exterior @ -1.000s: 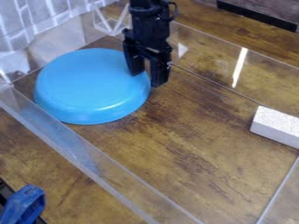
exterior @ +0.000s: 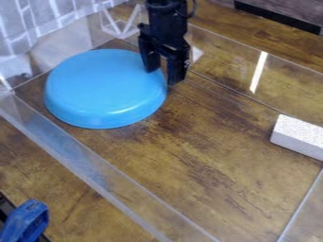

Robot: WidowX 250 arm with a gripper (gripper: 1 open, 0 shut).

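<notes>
A large round blue object [exterior: 101,90], smooth and flattened, lies on the wooden tray floor at the upper left. The dark gripper [exterior: 164,59] hangs at the top centre, down at the back right edge of the blue object, its fingers apart. Whether it touches the object is hard to tell.
A white block [exterior: 300,135] lies at the right. A blue item [exterior: 23,223] is at the lower left corner, outside the clear wall. A crumpled pale sheet [exterior: 44,24] is at the upper left. The wooden floor's middle and lower right are clear.
The blue object has shifted slightly to the right and up from where it was a second ago. The gripper has moved very little.
</notes>
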